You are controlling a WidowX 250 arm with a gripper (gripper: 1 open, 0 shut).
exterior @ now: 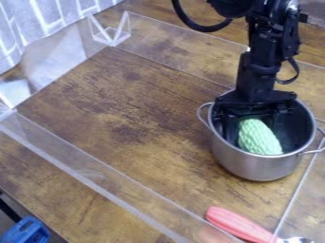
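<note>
My black gripper (254, 104) reaches down into a steel pot (254, 166) with two side handles on the right of the table. A pale green, bumpy oblong object (260, 137) lies inside the pot, just below the gripper. The fingertips are dark against the pot's interior, so I cannot tell whether they are open or shut, or holding anything.
A pink-handled utensil (238, 224) lies at the front right. Clear plastic rails edge the wooden table (114, 114). A blue item (26, 231) is at the lower left corner. The table's middle and left are clear.
</note>
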